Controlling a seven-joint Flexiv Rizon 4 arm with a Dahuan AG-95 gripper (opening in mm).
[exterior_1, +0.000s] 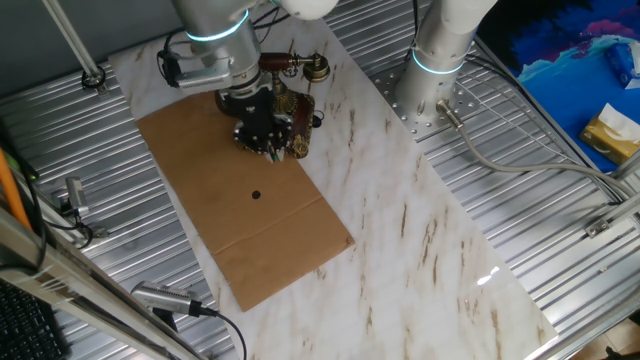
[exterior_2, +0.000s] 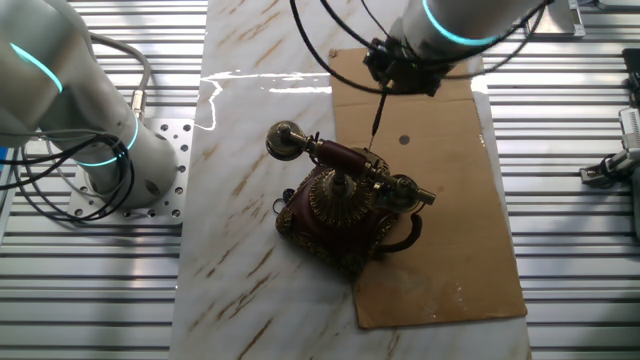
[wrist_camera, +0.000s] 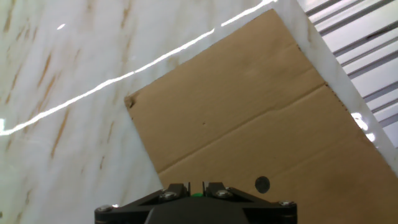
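Note:
An antique-style telephone with a dark red and brass body (exterior_2: 340, 205) stands partly on the cardboard, its handset (exterior_2: 345, 158) lying across the top. My gripper (exterior_1: 274, 156) hangs over the cardboard sheet (exterior_1: 235, 215), hiding much of the telephone in the first exterior view. At the bottom of the wrist view, the gripper has its fingertips close together with a narrow gap and a bit of green between them. Whether that green is a held thing cannot be told. A small black disc (wrist_camera: 262, 184) on the cardboard lies just ahead of the fingers.
A marble-patterned board (exterior_1: 400, 255) lies under everything, its right and near parts bare. The robot's base (exterior_1: 432, 95) stands at the far right edge. At the front left sits a metal device (exterior_1: 165, 297) with a cable. Slatted metal surrounds the board.

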